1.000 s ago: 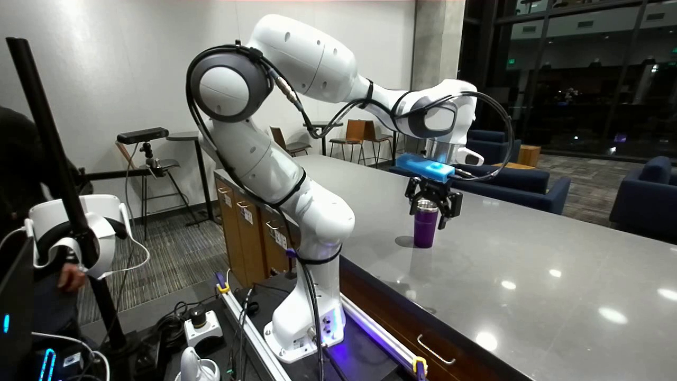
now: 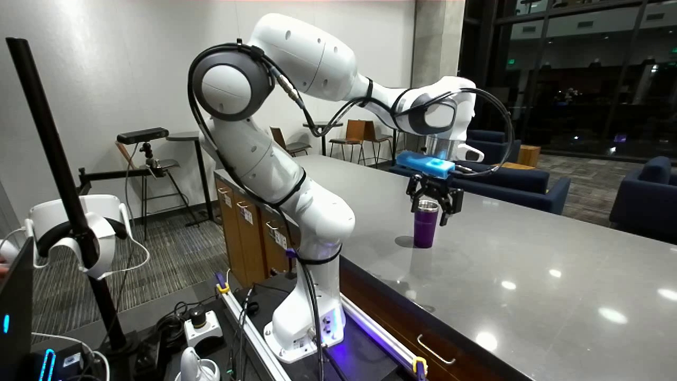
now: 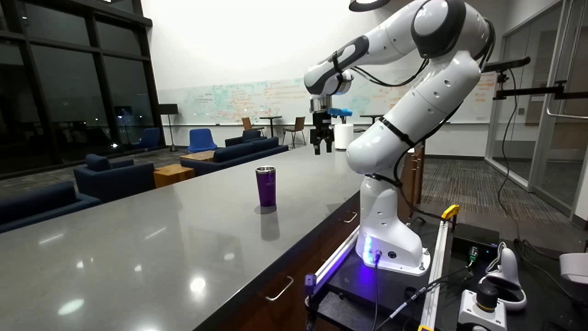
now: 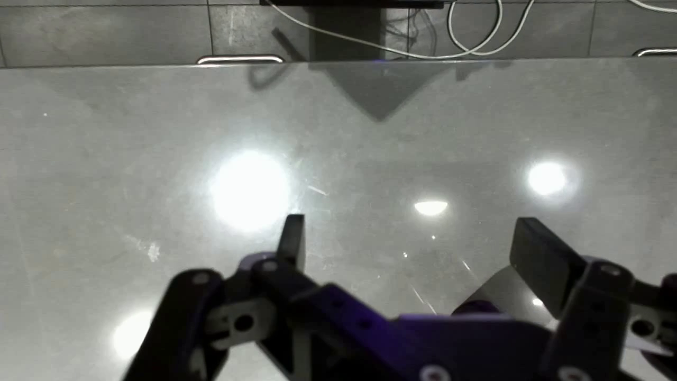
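Note:
A purple tumbler (image 3: 267,187) with a silver rim stands upright on the grey countertop (image 3: 182,220). Exterior view 2 shows my gripper (image 3: 323,150) higher than the tumbler and clear of it, towards the far end of the counter. Seen from exterior view 1, the gripper (image 2: 429,212) overlaps the top of the tumbler (image 2: 425,229). The wrist view has the two fingertips of my gripper wide apart, with only bare counter showing between them. A dark purple patch there, near the right finger, is mostly hidden by the gripper body.
A white cylinder (image 3: 343,136) appears behind the gripper in exterior view 2. Navy sofas (image 3: 251,154) stand beyond the counter. Loose white cables (image 4: 482,47) lie past the counter edge in the wrist view. Much of the countertop is bare.
My gripper and forearm have risen very slightly. The tumbler stands in the same place. A person at the left edge has moved almost wholly out of view.

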